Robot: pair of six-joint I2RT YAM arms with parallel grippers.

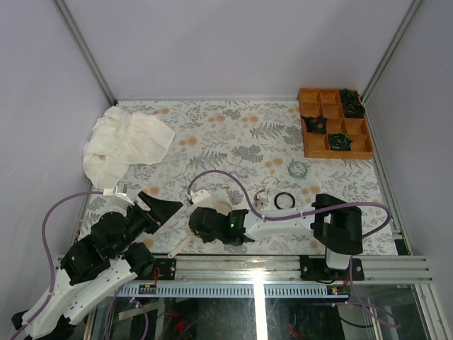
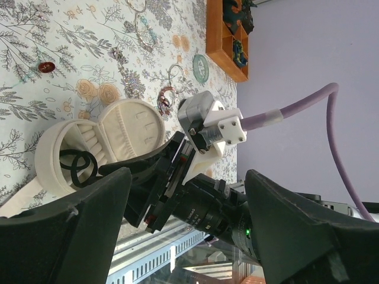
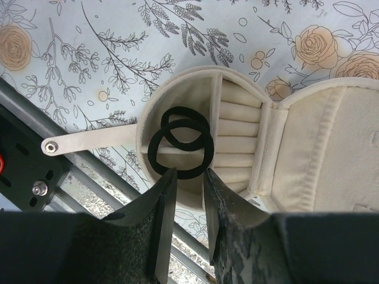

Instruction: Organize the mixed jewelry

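A round cream jewelry box lies unfolded, its lid swung to one side. Two black bands overlap in the box's half beside the ridged ring slots. In the right wrist view my right gripper is open by a narrow gap, its tips over the lower edge of the bands. My left gripper is open and empty, off to the left of the box. On the cloth lie another black band, a green bracelet, a reddish piece and several thin chains or bracelets.
A wooden compartment tray with dark green items stands at the back right. Crumpled white cloth covers the back left. The middle rear of the table is clear. A metal rail runs along the front edge.
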